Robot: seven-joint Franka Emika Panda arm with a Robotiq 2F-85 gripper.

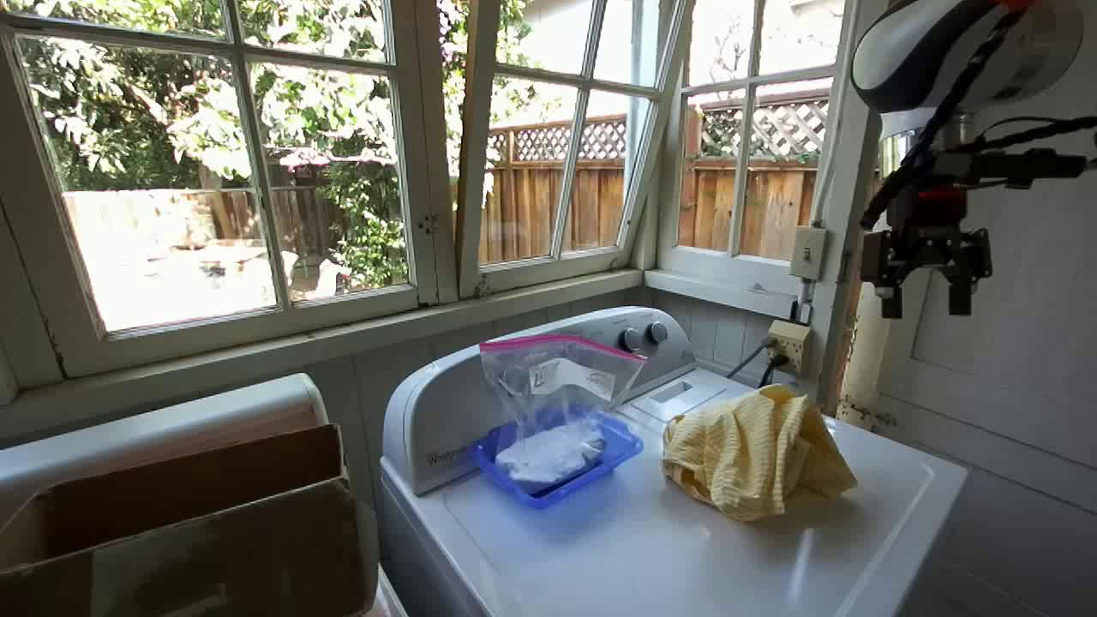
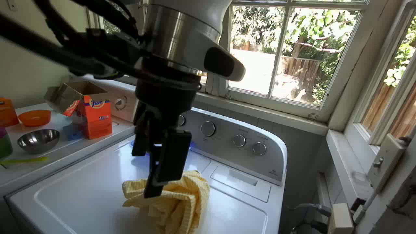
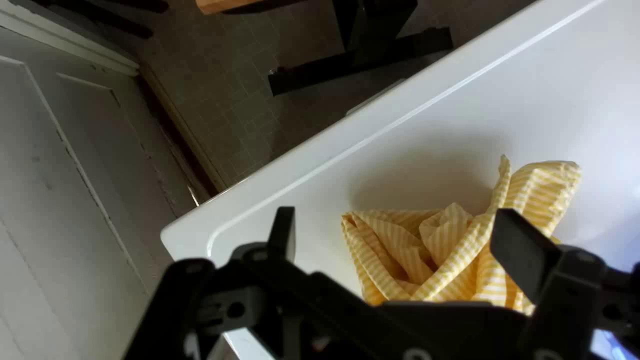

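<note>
A crumpled yellow striped cloth [image 1: 758, 452] lies in a heap on the white washer lid [image 2: 97, 187]. High above the lid, my gripper [image 1: 931, 300] stands open with empty space between its fingers. Seen from the wrist, the cloth [image 3: 444, 252] sits below the gripper, toward its right finger and clear of it. A blue tray [image 1: 558, 463] rests near the control panel, holding a zip bag [image 1: 560, 375] with a pink seal and something white at its bottom. In exterior view 2 my arm hides most of that tray.
Left of the washer is an open cardboard box [image 1: 185, 535]. On the neighbouring machine stand an orange Tide box [image 2: 98, 117], a metal bowl [image 2: 39, 140] and an orange bowl [image 2: 35, 117]. The lid's front stretch is bare. A wall outlet [image 1: 789, 343] with cords is behind.
</note>
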